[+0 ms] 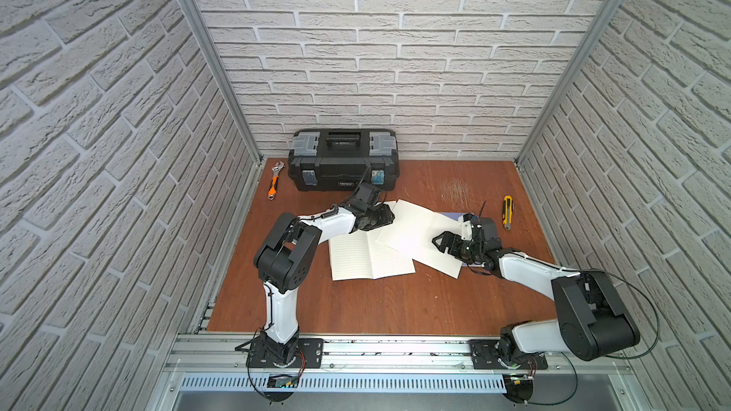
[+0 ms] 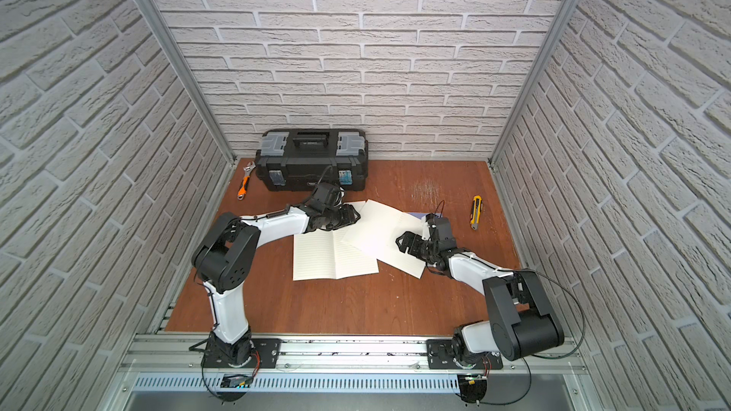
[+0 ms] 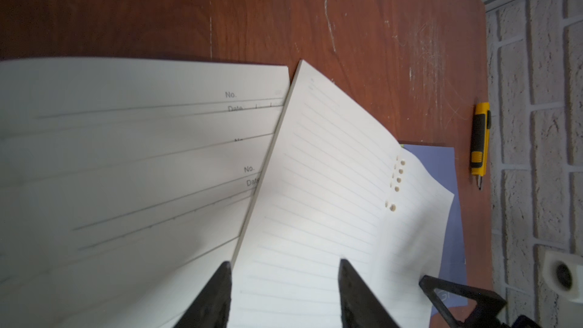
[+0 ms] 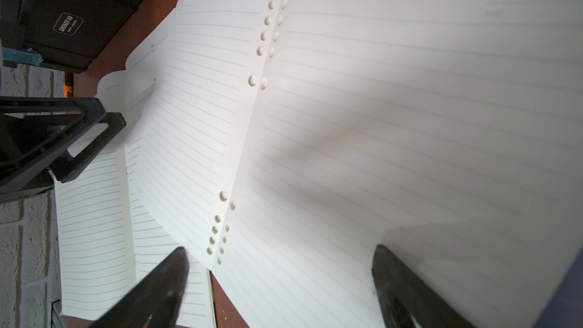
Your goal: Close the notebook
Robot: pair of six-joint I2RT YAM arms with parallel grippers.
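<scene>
Two open lined notebooks lie on the wooden table. The left notebook [image 1: 350, 258] has plain white pages; the right notebook [image 2: 384, 232] has punched holes along its fold and a blue cover [image 3: 443, 167] showing beneath its pages, and it overlaps the left one. My left gripper hovers over where the two notebooks meet, its fingers apart and nothing visible between them. My right gripper is low over the right notebook's page, fingers apart with only paper beneath them; whether they touch it I cannot tell.
A black toolbox [image 1: 342, 160] stands at the back left, with an orange wrench [image 1: 273, 182] beside it. A yellow utility knife [image 1: 507, 213] lies at the right. The front of the table is bare.
</scene>
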